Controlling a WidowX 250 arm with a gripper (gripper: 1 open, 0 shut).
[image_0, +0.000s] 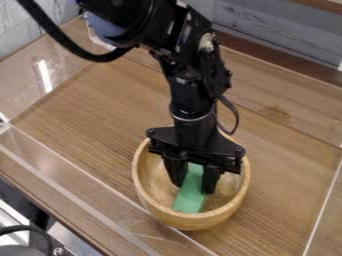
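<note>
A wooden bowl holds a green block near the bottom middle of the camera view. My black gripper is lowered into the bowl from above, its fingers around the upper part of the block and hiding that end. Whether it has closed on the block cannot be told.
The wooden tabletop is clear to the left, behind and to the right of the bowl. A white wall runs along the back. A dark cable hangs at the lower left edge beside the table.
</note>
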